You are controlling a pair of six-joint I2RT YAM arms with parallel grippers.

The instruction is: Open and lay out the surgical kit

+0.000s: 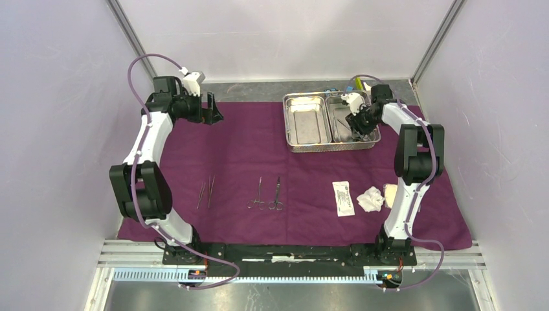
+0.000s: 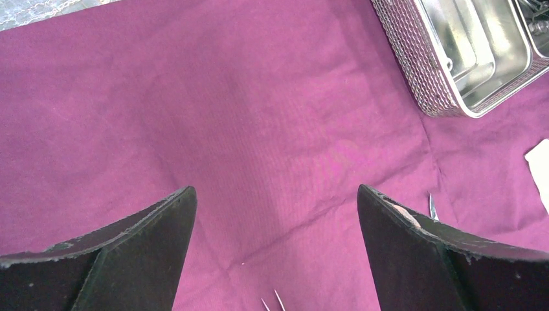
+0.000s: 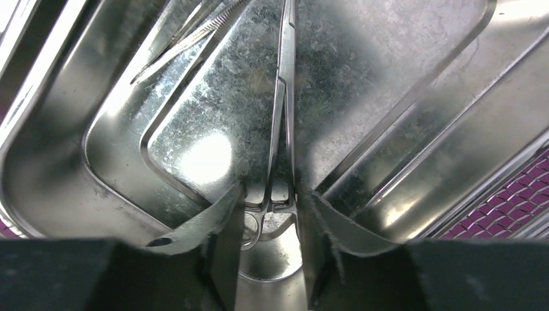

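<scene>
In the right wrist view a steel ring-handled clamp (image 3: 280, 129) lies in the tray's right compartment, its fingers pointing away from me. My right gripper is part open around its handles, one finger close on either side; the right finger looks very near the shank, though contact is unclear. Thin pointed tweezers (image 3: 188, 42) lie beyond it at the left. The steel tray (image 1: 309, 148) stands at the back right, its left compartment empty. My left gripper stays open over bare cloth, holding nothing.
Tweezers (image 1: 210, 192) and two ring-handled tools (image 1: 259, 192) lie along the front of the purple cloth (image 1: 246, 142). A white packet (image 1: 344, 199) and crumpled gauze (image 1: 371, 199) lie front right. The cloth's back left is free.
</scene>
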